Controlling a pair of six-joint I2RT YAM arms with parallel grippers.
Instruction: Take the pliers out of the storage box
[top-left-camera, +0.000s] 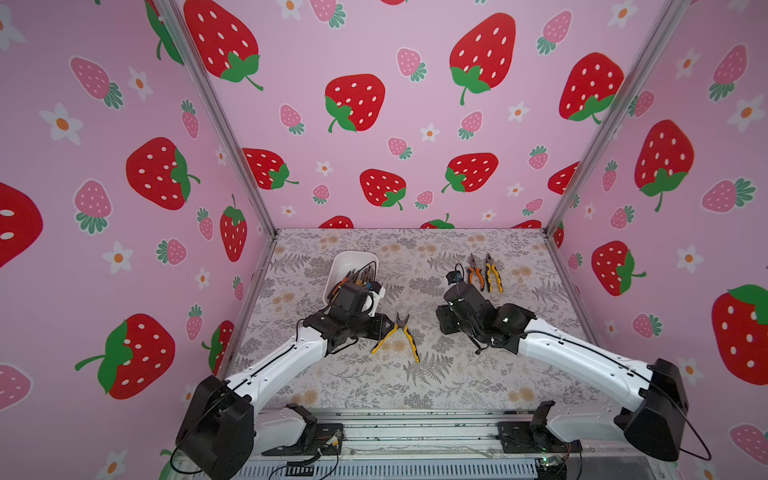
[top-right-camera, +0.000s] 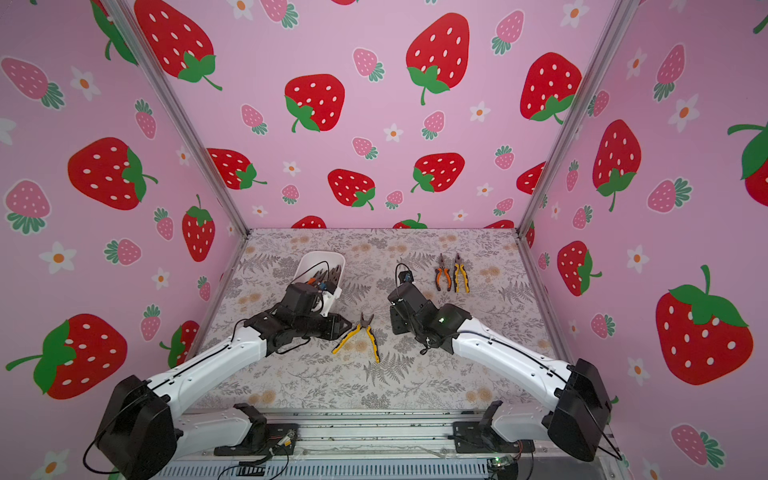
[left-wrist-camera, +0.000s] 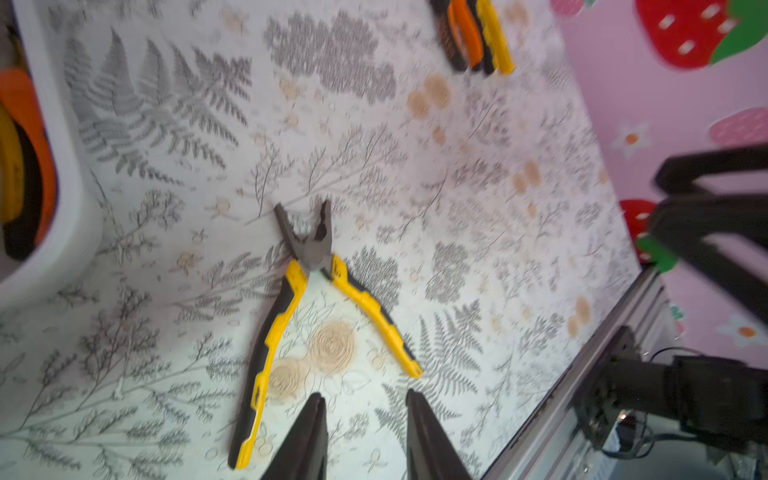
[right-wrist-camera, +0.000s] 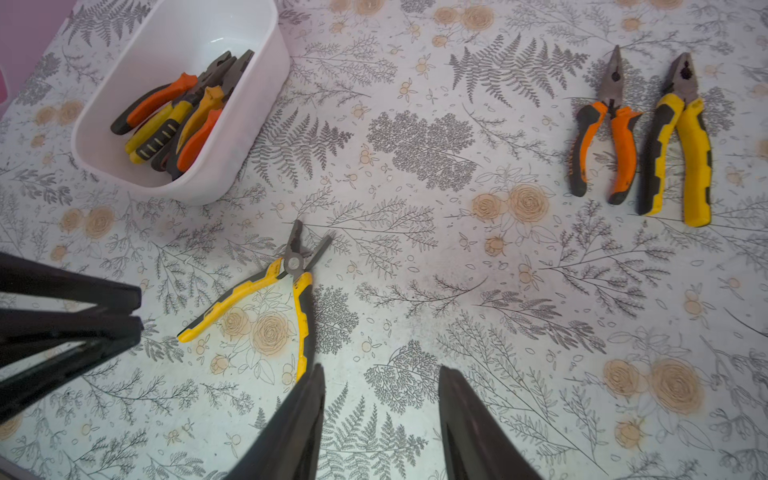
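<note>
One pair of yellow-and-black pliers (right-wrist-camera: 294, 264) lies on the table between the two arms, its handles spread wide. More pliers (right-wrist-camera: 180, 120), with orange and yellow handles, lie together inside the white storage box (right-wrist-camera: 260, 96). My left gripper hovers over the table by the spread pliers (left-wrist-camera: 313, 254), part open, with bare table between its fingers. Off to the right of those pliers, my right gripper also stands part open and empty above the table.
At the far right, orange-handled pliers (right-wrist-camera: 608, 132) and yellow-handled pliers (right-wrist-camera: 678, 144) lie side by side. Clear table stretches between them and the spread pliers. In the top left view, the left arm (top-left-camera: 344, 312) partly covers the box (top-left-camera: 345, 260).
</note>
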